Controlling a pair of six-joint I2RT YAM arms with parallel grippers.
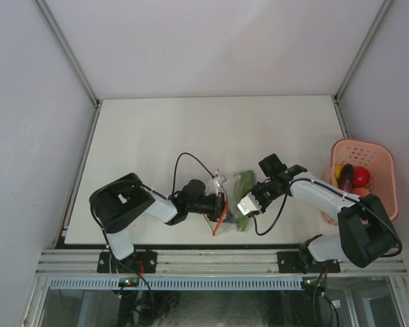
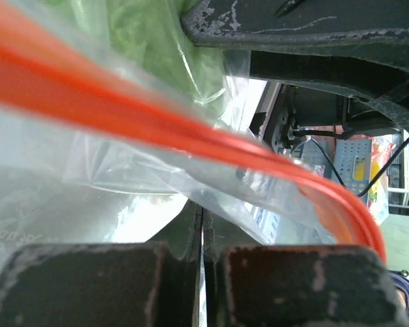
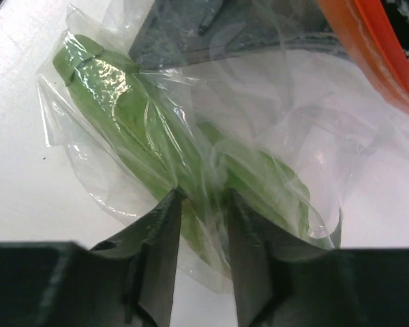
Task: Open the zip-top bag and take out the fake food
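Observation:
The clear zip top bag (image 1: 226,223) lies near the table's front edge, its orange zip strip (image 2: 191,139) crossing the left wrist view. Inside it, a long green fake food (image 3: 140,129) shows through wrinkled plastic. My left gripper is shut at the bag's orange-edged mouth; its dark tip appears behind clear film in the right wrist view. Whether film is caught between its fingers cannot be told. Over the green food, my right gripper has its fingertips apart, with creased film and green visible in the gap. Any contact there is unclear.
A pink basket (image 1: 337,151) at the right holds several pieces of fake food, among them a red one (image 1: 360,176) and a dark purple one (image 1: 345,178). The back and left of the white table (image 1: 157,129) are bare.

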